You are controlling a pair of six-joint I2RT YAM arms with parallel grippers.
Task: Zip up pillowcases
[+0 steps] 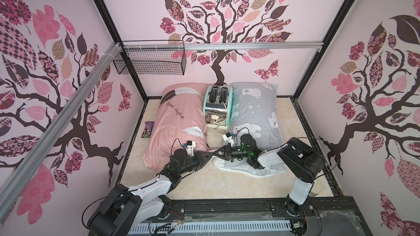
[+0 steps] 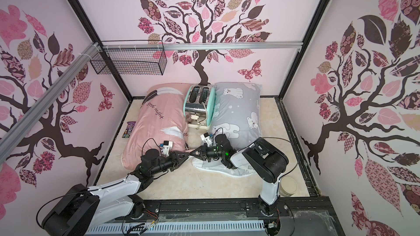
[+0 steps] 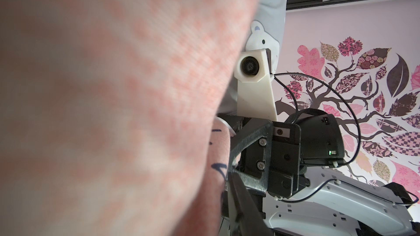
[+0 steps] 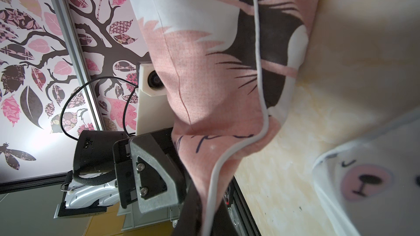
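Observation:
A pink "good night" pillowcase (image 1: 175,118) lies at left, its near right corner drawn up between both grippers; a grey bear pillowcase (image 1: 253,109) lies at right, flat at its near end. My right gripper (image 1: 216,153) is shut on that pink corner, white piping (image 4: 259,83) running down to it in the right wrist view. My left gripper (image 1: 205,156) faces it at the same corner; pink fabric fills much of the left wrist view, and I cannot tell whether its fingers hold any.
A toaster (image 1: 216,107) stands between the pillows. A snack packet (image 1: 147,129) lies at far left. A wire basket (image 1: 148,61) hangs on the back rail. The front of the table (image 1: 205,188) is bare but for a round lid (image 2: 287,185) at front right.

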